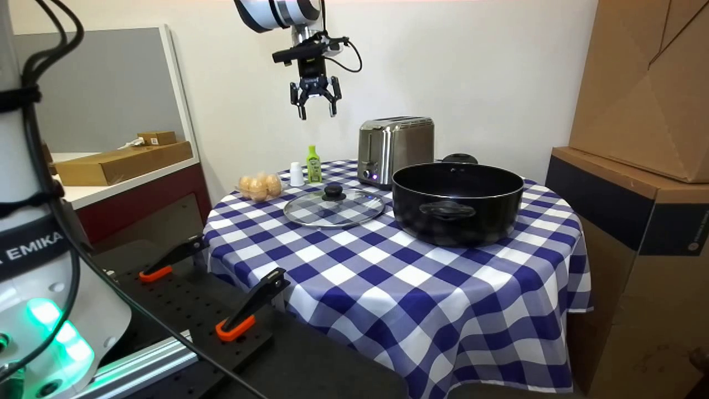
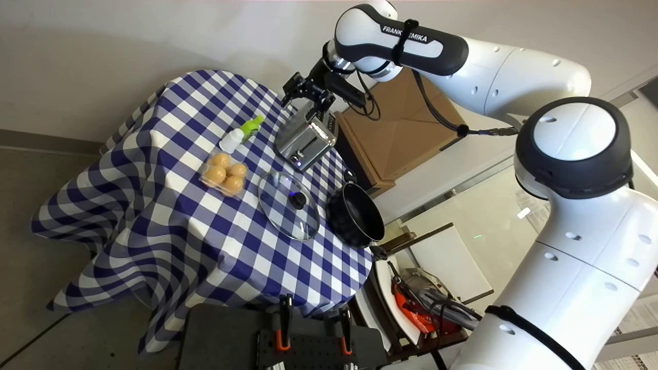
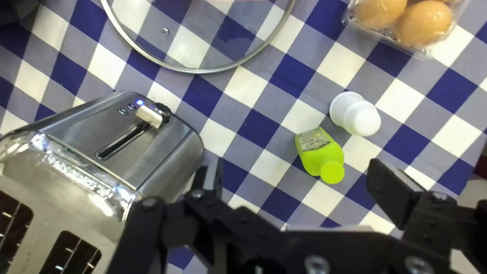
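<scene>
My gripper [image 1: 317, 114] hangs open in the air above the back of the table, well over the green bottle [image 1: 313, 165], with nothing between its fingers. In the wrist view the lime-green bottle [image 3: 320, 154] stands upright, seen from above between the two spread fingers. A white shaker [image 3: 355, 113] is close beside it. To the left is the steel toaster [image 3: 100, 150], its top slots partly cut off by the frame. Brown eggs [image 3: 424, 22] in a clear carton lie beyond the shaker. The glass lid [image 1: 335, 209] with a black knob rests flat on the cloth.
A large black pot [image 1: 458, 223], open at the top, stands at the table's right side. Bare checkered cloth [image 1: 372, 272] covers the front. Cardboard boxes [image 1: 638, 246] rise just right of the table, and clamps [image 1: 256, 302] sit at the near left edge.
</scene>
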